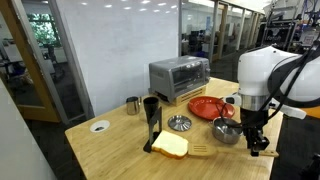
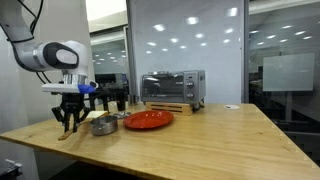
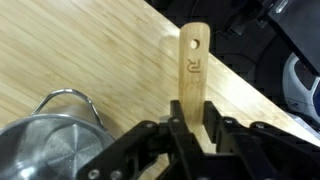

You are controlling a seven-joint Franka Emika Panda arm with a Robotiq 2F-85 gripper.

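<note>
A wooden spatula lies low over the front right of the table in exterior view 1, its flat blade (image 1: 203,149) pointing left. My gripper (image 1: 258,149) is shut on its handle. Seen from the wrist, the pale handle (image 3: 193,65) runs up from between the dark fingers of the gripper, its holed end sticking out past them. The blade is hidden in that view. In exterior view 2 the gripper (image 2: 69,130) hangs near the table's left edge. Whether the spatula still touches the table I cannot tell.
Close beside the gripper stands a metal pot (image 1: 226,131). A red plate (image 1: 208,106) and a toaster oven (image 1: 180,77) are farther back. Left of the blade lie a slice of bread and a dark upright holder (image 1: 152,122). The table's front left is clear.
</note>
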